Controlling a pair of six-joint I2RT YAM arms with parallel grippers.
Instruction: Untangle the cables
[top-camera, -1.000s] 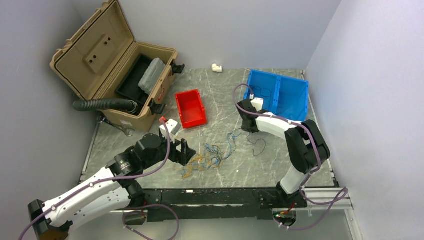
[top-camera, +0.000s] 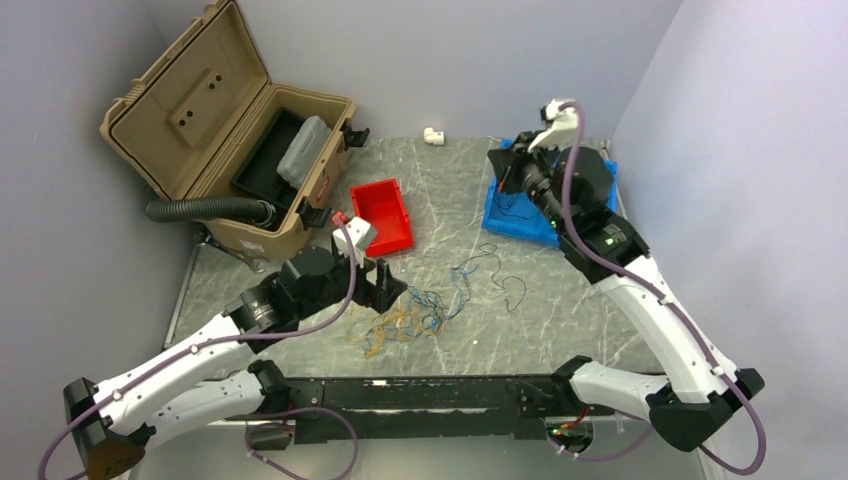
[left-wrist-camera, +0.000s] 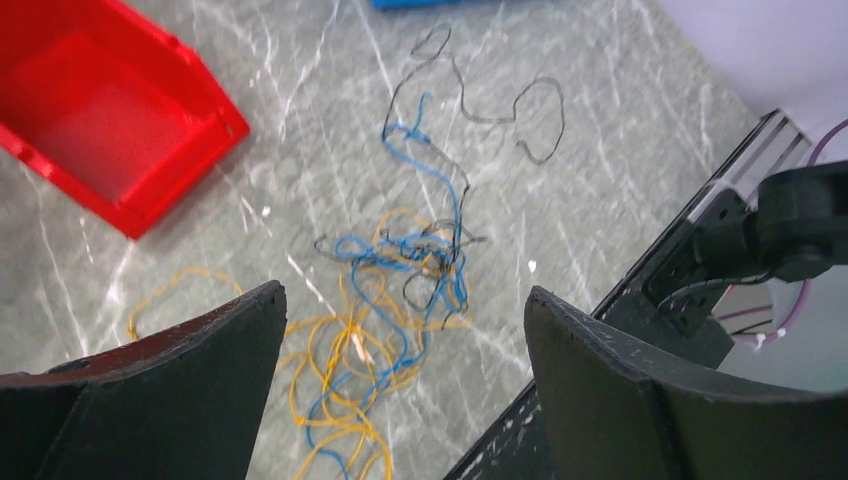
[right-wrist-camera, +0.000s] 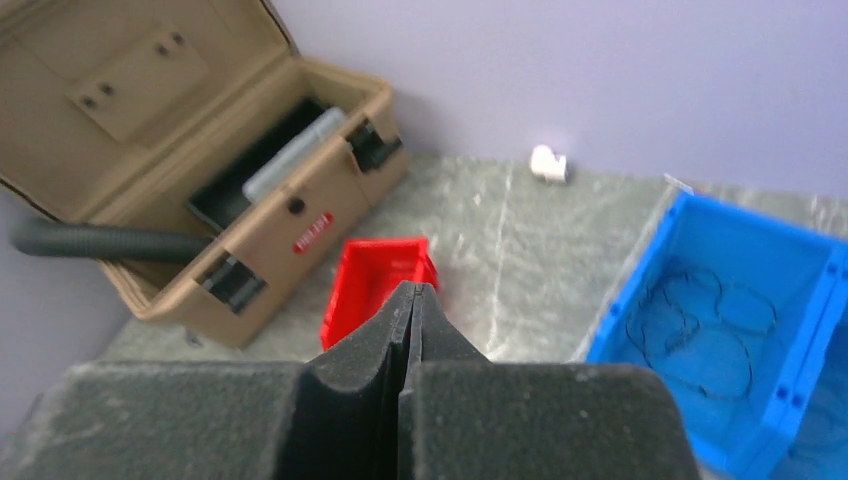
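Note:
Blue, black and yellow cables lie tangled on the grey table. In the left wrist view the blue cable (left-wrist-camera: 425, 167) and the black cable (left-wrist-camera: 487, 121) run together toward the back, while the yellow cable (left-wrist-camera: 333, 378) loops nearer the front. My left gripper is open over the tangle, with no cable held between its wide-set fingers (left-wrist-camera: 190, 380). High above the blue bin's near side, my right gripper is shut with its tips together and nothing between them. The black cable's loose end (top-camera: 515, 292) rests on the table, well apart from it.
A red bin (top-camera: 397, 246) stands behind the tangle. The blue two-part bin (top-camera: 520, 228), at the back right, has black cable (right-wrist-camera: 690, 325) in one compartment. An open tan case (top-camera: 335, 172) fills the back left, and a white fitting (top-camera: 433, 137) sits near the back wall.
My right gripper has lifted away from the table and tilted up, leaving the black cable lying there. The left gripper has shifted slightly right over the tangle and stays open.

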